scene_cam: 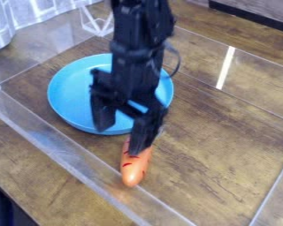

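The black gripper (126, 119) hangs low over the front right of a blue plate (67, 97), blurred, so its fingers' state is unclear. An orange toy carrot (134, 169) lies on the wooden table just in front of the plate, partly hidden at its top end by the gripper.
Clear plastic edges run along the left (61, 157) and right of the wooden surface (215, 150). The right side of the table is free. A white cloth (4, 22) is at the top left.
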